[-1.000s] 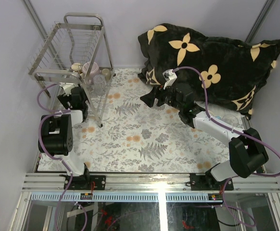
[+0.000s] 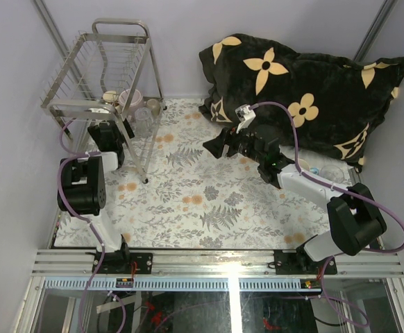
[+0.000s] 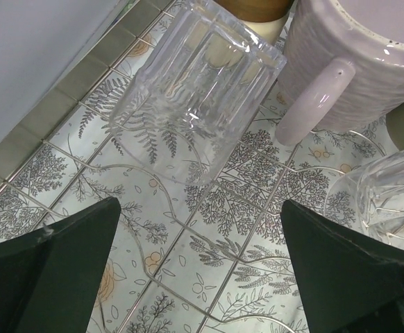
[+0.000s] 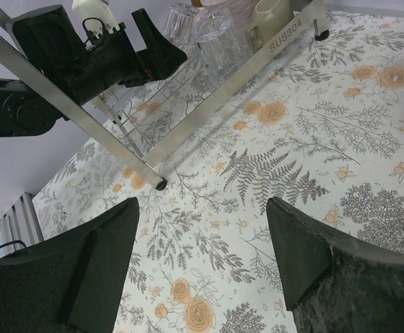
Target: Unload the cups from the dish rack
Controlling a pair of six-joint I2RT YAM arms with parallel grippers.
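My left gripper is open inside the lower tier of the steel dish rack (image 2: 145, 59). Just ahead of its fingertips, a clear glass cup (image 3: 188, 97) rests on the wires. A pink mug (image 3: 368, 69) with its handle stands to its right, a second clear glass (image 3: 382, 194) lies nearer on the right, and brown and olive cups are partly visible behind. In the right wrist view, a cream-green mug (image 4: 271, 24) sits at the rack's end. My right gripper (image 2: 221, 144) hangs open over the middle of the mat, apart from the rack.
A dark floral cushion (image 2: 299, 90) fills the back right. Some dishes (image 2: 330, 173) are partly hidden behind the right arm. The patterned mat (image 4: 292, 146) between rack and right arm is clear. The rack's upper tier and frame stand over my left gripper.
The left arm has shifted slightly within the rack, its wrist turning a little. The right arm is nearly still.
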